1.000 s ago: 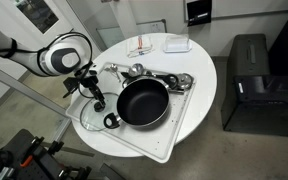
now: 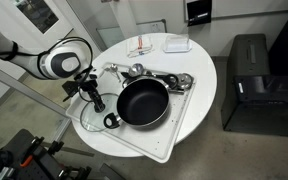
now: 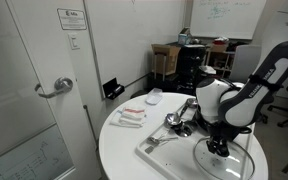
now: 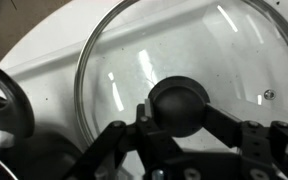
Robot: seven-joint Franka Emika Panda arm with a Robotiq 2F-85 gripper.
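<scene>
A clear glass lid (image 4: pixel 239 60) with a metal rim fills much of the wrist view. Its black round knob (image 4: pixel 179 106) lies between the fingers of my gripper, which is shut on it. In exterior view 1 the lid (image 2: pixel 96 122) is at the left part of the white tray (image 2: pixel 159 152), with my gripper (image 2: pixel 98 104) over its middle. Right beside it stands a black pan (image 2: pixel 144 101), empty, its handle toward the lid. Exterior view 2 shows the lid (image 3: pixel 224 160) under the gripper; whether it touches the tray cannot be told.
Metal utensils (image 2: pixel 174 80) lie along the tray's far side. Beyond the tray, a white cloth (image 2: pixel 139 44) and a clear container (image 2: pixel 177 44) rest on the round white table (image 2: pixel 202 70). The table's right side is free.
Over the last second my gripper has come down slightly onto the knob and closed round it. The lid, pan and tray show no visible movement.
</scene>
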